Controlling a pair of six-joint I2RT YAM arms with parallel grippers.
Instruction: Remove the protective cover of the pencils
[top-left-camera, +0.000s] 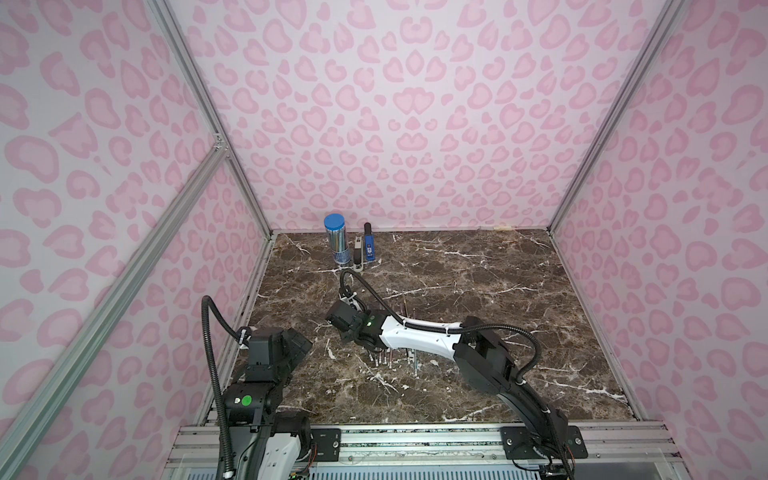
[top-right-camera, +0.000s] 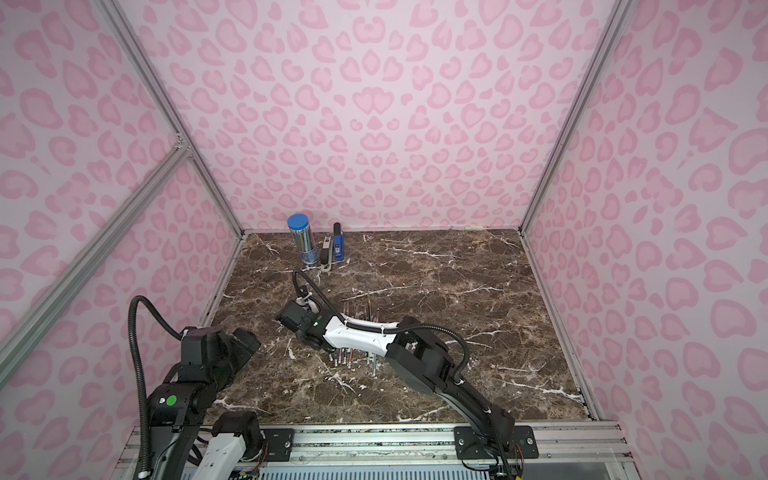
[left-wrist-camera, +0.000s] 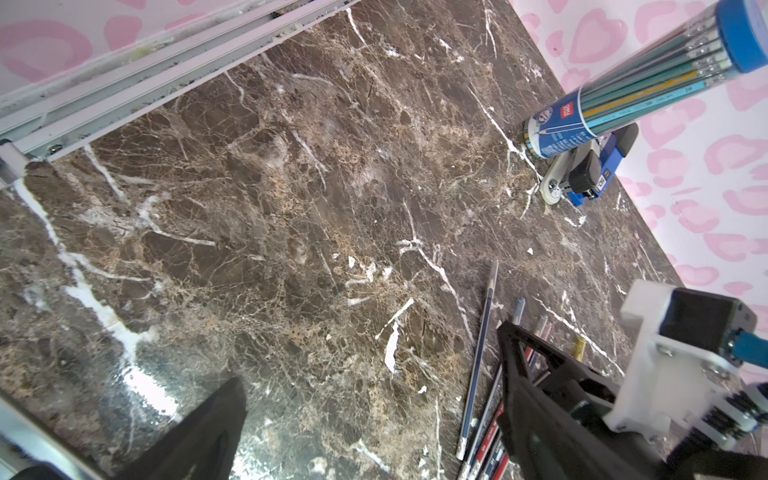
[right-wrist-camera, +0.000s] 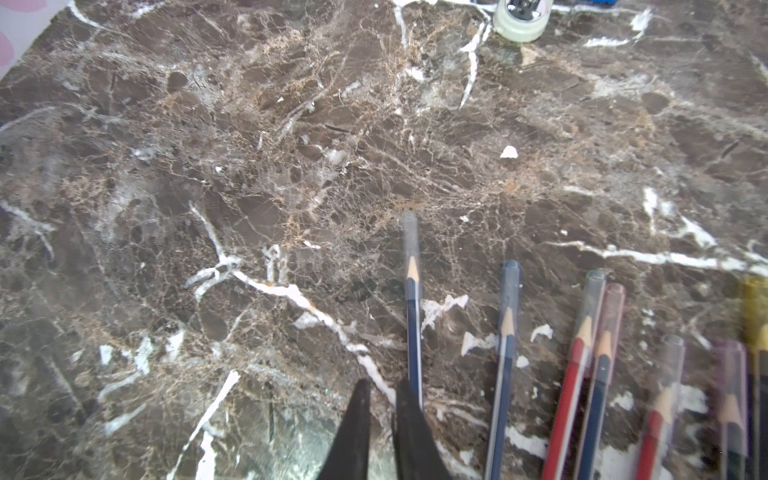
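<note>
Several capped pencils lie side by side mid-table; in the right wrist view the leftmost blue one has a clear cover over its point, and a red one lies farther right. My right gripper is at the leftmost pencil's lower part, fingers narrowly apart; what is between them is unclear. In the top views the arm hides much of the pencils. My left gripper stands open at the left, above bare table, with nothing between its fingers.
A pencil tub with blue lid, a stapler-like item and a blue item stand at the back left. The marble table is clear at right and back right.
</note>
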